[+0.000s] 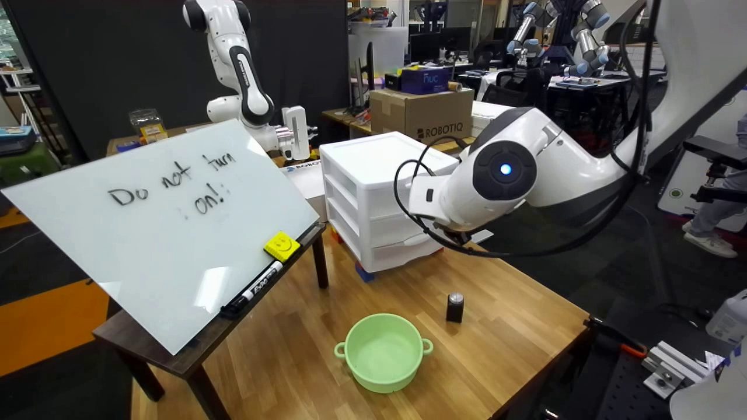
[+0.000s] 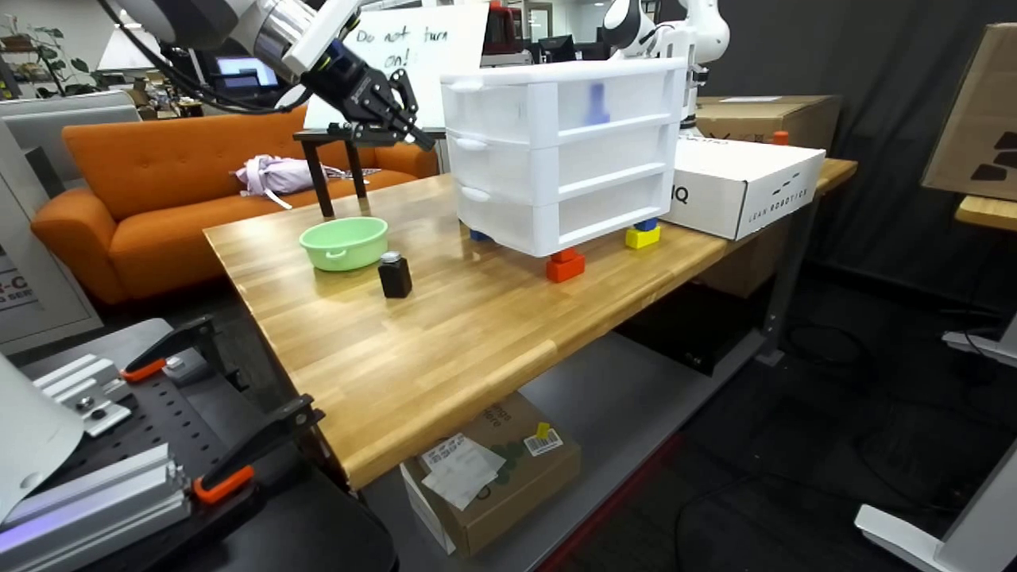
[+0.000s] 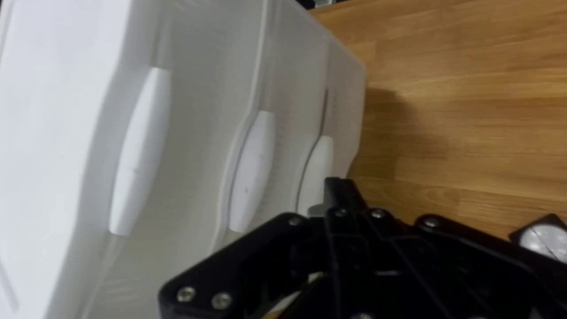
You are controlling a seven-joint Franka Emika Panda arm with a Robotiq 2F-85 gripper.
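A white drawer unit (image 2: 562, 152) with three stacked drawers stands on the wooden table. Its handles run in a row in the wrist view: the top handle (image 3: 141, 151), the middle handle (image 3: 253, 170) and the bottom handle (image 3: 316, 173). My black gripper is shut, its fingertips together and nothing between them. In the wrist view the tips overlap the lower end of the bottom handle; whether they touch it I cannot tell. Exterior view 2 has the gripper in the air before the drawer fronts. In exterior view 1 the arm hides the fingers.
On the table are a green two-handled bowl (image 1: 383, 350) and a small black container with a silvery top (image 1: 455, 308). A tilted whiteboard (image 1: 161, 224) stands at the left. Coloured blocks (image 2: 565, 265) sit under the drawer unit. Bare tabletop lies in front.
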